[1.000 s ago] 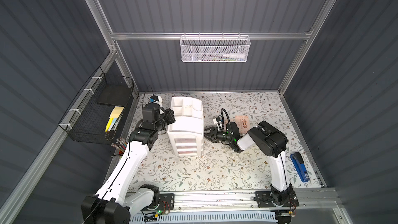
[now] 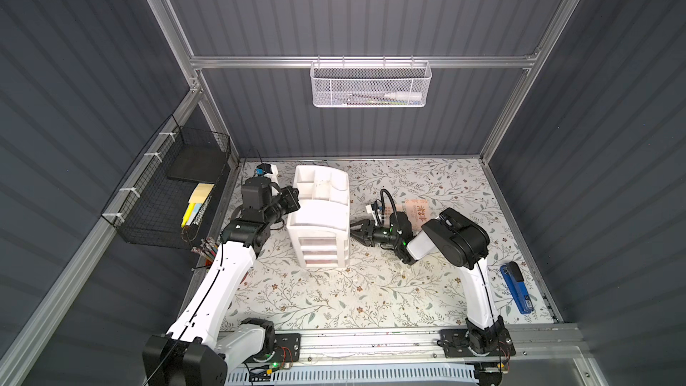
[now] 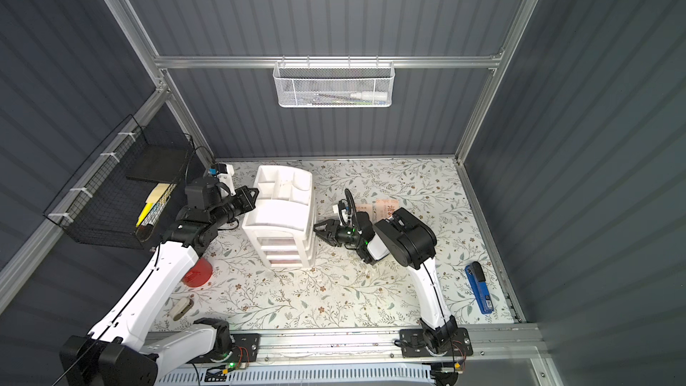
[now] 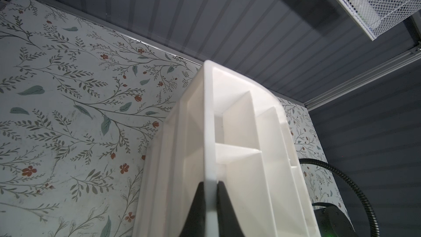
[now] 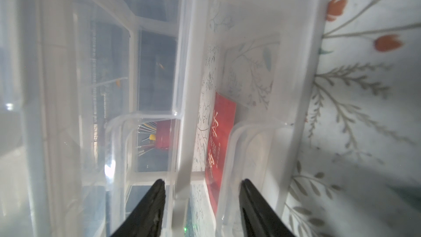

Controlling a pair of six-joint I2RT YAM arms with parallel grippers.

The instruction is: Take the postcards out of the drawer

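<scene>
A white drawer cabinet (image 2: 319, 216) stands upright between my arms, with clear drawer fronts facing right. My left gripper (image 2: 296, 198) is at its upper left side; in the left wrist view its dark fingers (image 4: 198, 208) are shut on the thin top rim (image 4: 210, 149), one on each side. My right gripper is open before the drawer fronts, its fingers (image 5: 259, 212) apart across a divider between drawers. A red card with white characters (image 5: 219, 144) shows through a clear lower drawer (image 5: 252, 171).
Pinkish printed paper (image 2: 416, 211) lies on the table behind the right gripper. A blue stapler (image 2: 516, 287) is at the far right. Mesh baskets hang on the back wall (image 2: 371, 85) and left wall (image 2: 153, 207). The front table area has a red cup and a small tan item at its left, by my left arm.
The cabinet and my left gripper have shifted very slightly left. My right arm has edged a little left too, staying close to the drawer fronts.
</scene>
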